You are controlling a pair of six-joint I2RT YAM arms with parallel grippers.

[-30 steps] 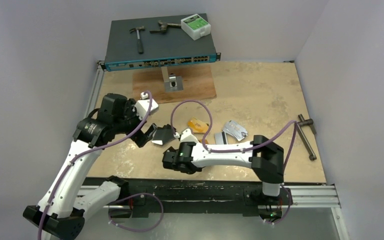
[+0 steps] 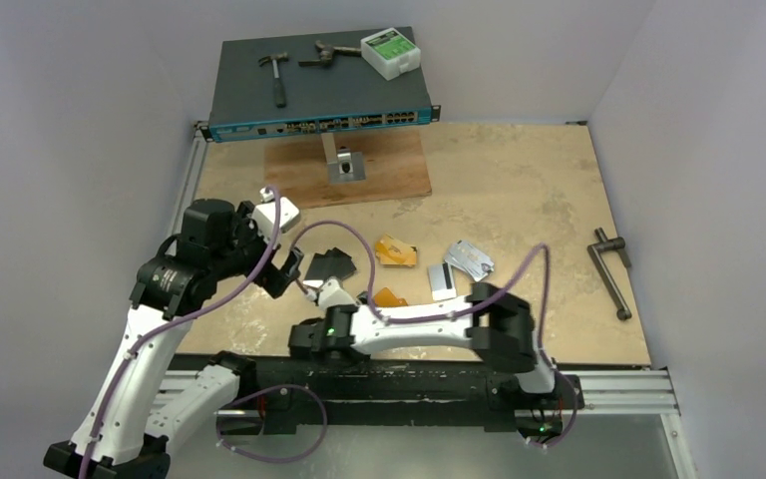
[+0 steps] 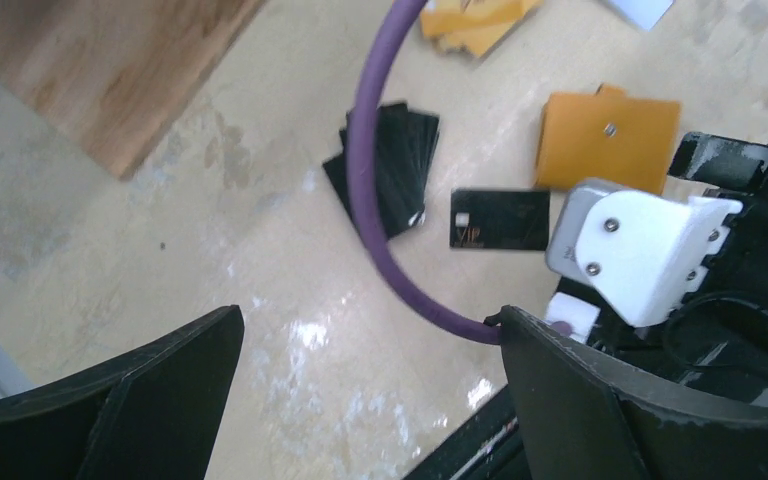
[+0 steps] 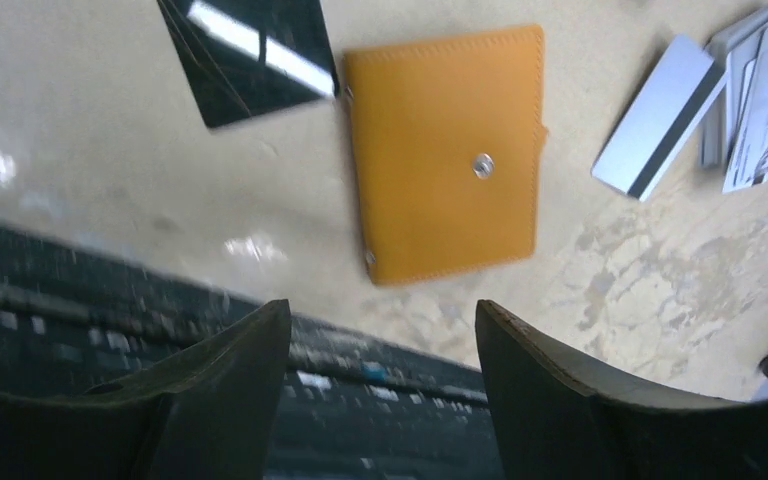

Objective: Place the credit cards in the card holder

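Note:
The orange-brown card holder (image 4: 430, 160) lies flat near the table's front edge, its snap facing up. My right gripper hangs open over that edge, nothing between its fingers. In the left wrist view, black cards (image 3: 405, 160) lie overlapped, and a single black card (image 3: 500, 219) rests between them and the holder. My left gripper is open and empty, above bare table left of the black cards. Silver cards (image 2: 471, 259) are piled farther right, with a striped grey card (image 2: 442, 281) beside them. Yellow-orange cards (image 2: 396, 250) lie behind the holder.
A purple cable (image 3: 365, 150) crosses the left wrist view in front of the cards. At the back stand a wooden board (image 2: 399, 170) and a dark rack unit (image 2: 309, 90) bearing tools. A metal tool (image 2: 610, 274) lies at the right edge. The right rear table is clear.
My right arm has shifted left and toward the front edge over the last second. The left arm moved slightly left. The cards appear unmoved.

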